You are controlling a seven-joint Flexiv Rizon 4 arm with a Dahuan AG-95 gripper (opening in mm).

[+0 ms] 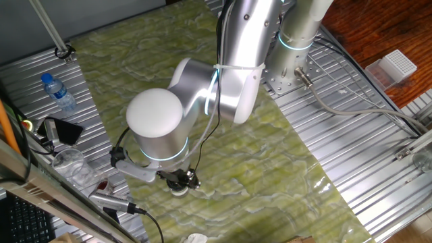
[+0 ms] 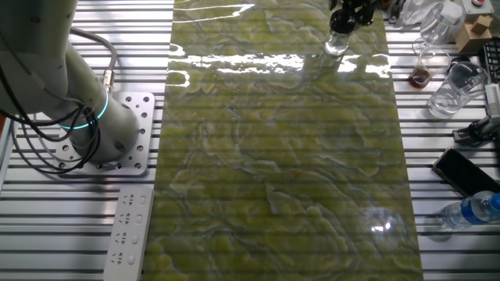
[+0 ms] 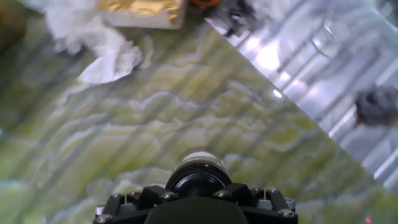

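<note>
A small clear bottle with a black cap [image 2: 337, 44] is at the far side of the green marbled mat, directly below my gripper [image 2: 351, 13]. Seen from above in the wrist view, the round black cap [image 3: 198, 180] sits between the two fingers of my gripper, which looks shut on it. A pale rim of the bottle shows beyond the cap. In exterior view 1, my gripper [image 1: 181, 179] points down, with the bottle's base [image 1: 179, 192] just visible under it. Whether the base rests on the mat is hard to tell.
Along the mat's edge lie a water bottle [image 2: 470, 211], a phone [image 2: 466, 173], a clear beaker [image 2: 457, 90] and a small flask with dark liquid [image 2: 420, 76]. Crumpled white tissue [image 3: 107, 59] lies near a gold-topped box [image 3: 146, 9]. The mat's middle [image 2: 281, 156] is clear.
</note>
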